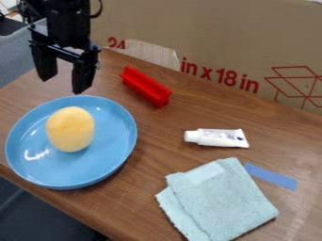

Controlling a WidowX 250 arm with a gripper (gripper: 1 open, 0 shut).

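Note:
My black gripper (63, 73) is at the upper left, raised above the table behind the blue plate, its two fingers apart with nothing seen between them. The blue plate (101, 157) holds a yellow round object (71, 128). A red object (146, 87) lies to the right of the gripper. A white tube (217, 137) lies right of the plate, and a folded pale blue cloth (217, 201) is at the lower right.
A cardboard box (227, 42) stands along the back. A thin blue strip (272, 176) lies beside the cloth. The wooden table (157, 188) has bare room between plate and cloth.

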